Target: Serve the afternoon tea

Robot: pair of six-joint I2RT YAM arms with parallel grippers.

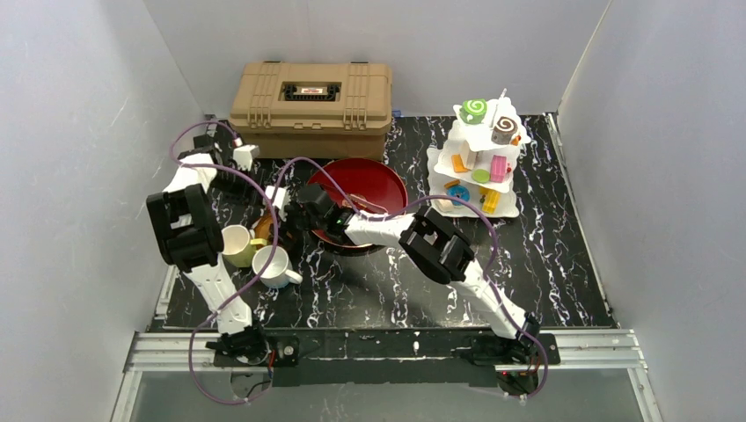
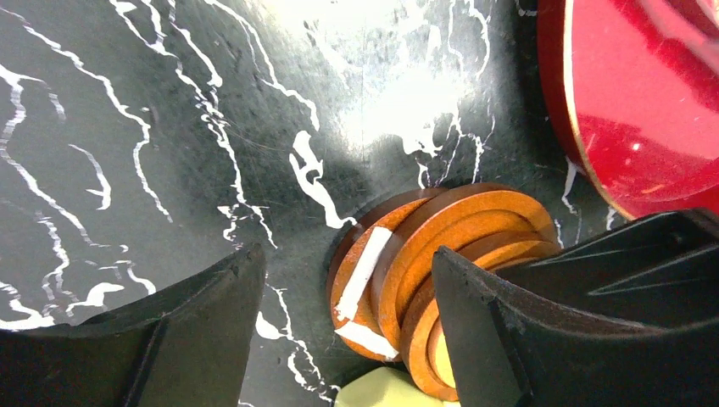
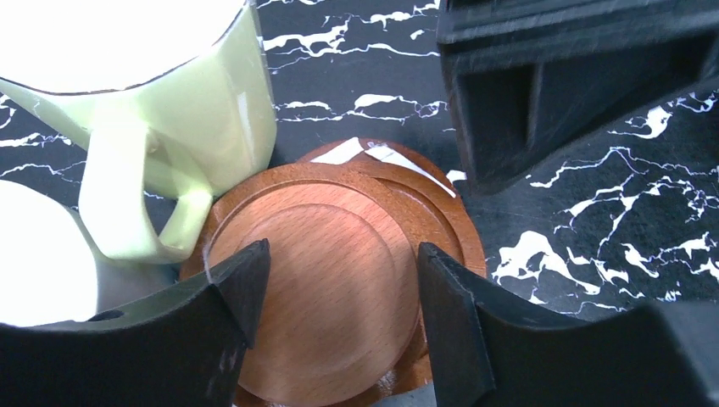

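Stacked wooden coasters (image 2: pixel 470 216) (image 3: pixel 314 280) lie beside a pale yellow mug (image 3: pixel 203 102) and a white mug (image 1: pixel 273 264). My right gripper is low over the coasters, fingers apart, one at each side of the upper coaster's face; whether they touch it is unclear. My left gripper is just behind the coasters, fingertips apart in its wrist view, with table and coaster edge seen between them; whether it grips anything is unclear. A red round tray (image 2: pixel 619 102) lies right of the coasters, partly under the right arm.
A large tan case (image 1: pixel 312 97) fills the back left. A white tiered stand (image 1: pixel 449 176) with toy treats stands at the right. The front right of the black marble table (image 1: pixel 554 272) is clear.
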